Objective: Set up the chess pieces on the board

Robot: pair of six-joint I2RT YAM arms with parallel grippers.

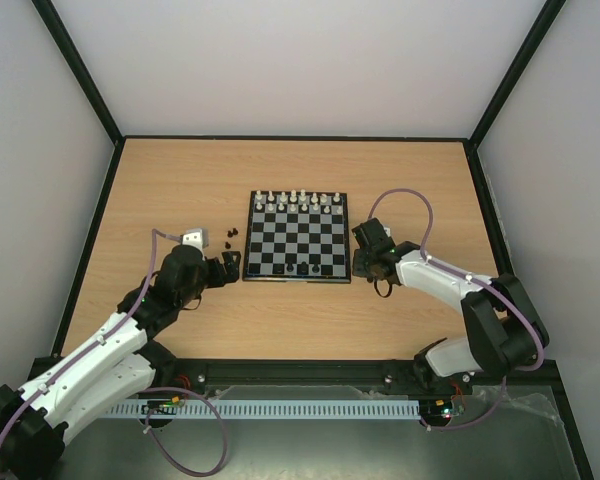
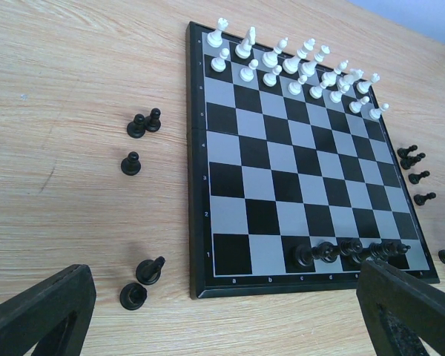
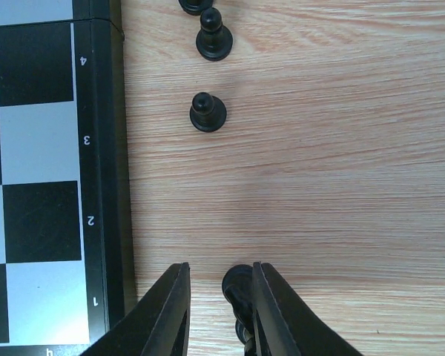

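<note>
The chessboard (image 1: 297, 236) has white pieces (image 2: 291, 63) along its far two rows and several black pieces (image 2: 328, 252) on the near row. Loose black pieces (image 2: 132, 163) stand left of it. My left gripper (image 1: 230, 267) is open beside the board's left edge; in its wrist view five black pieces (image 2: 150, 270) stand between and beyond its fingers. My right gripper is at the board's near right corner, fingertips parted, with a dark piece (image 3: 238, 289) at its right finger, partly hidden. Whether it touches that piece I cannot tell.
More black pieces (image 3: 208, 111) stand along the board's right side. Bare wooden table (image 1: 160, 180) lies free around the board, especially at the back left and in front. Dark frame edges and walls bound the table.
</note>
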